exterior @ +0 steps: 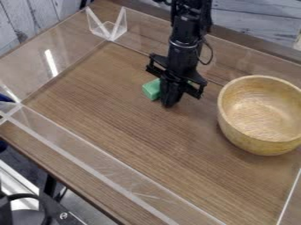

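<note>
The black robot gripper (pixel 172 90) hangs down from the upper middle onto the wooden table (pixel 106 141). A small green object (pixel 152 89) lies just left of its fingertips, partly hidden by them. The fingers look close together; whether anything is between them is too small to tell.
A large tan bowl (pixel 256 114) sits on the right, close to the gripper. A clear angular container (pixel 107 25) stands at the back left. The left and front of the table are mostly clear. Dark items are at the lower left edge.
</note>
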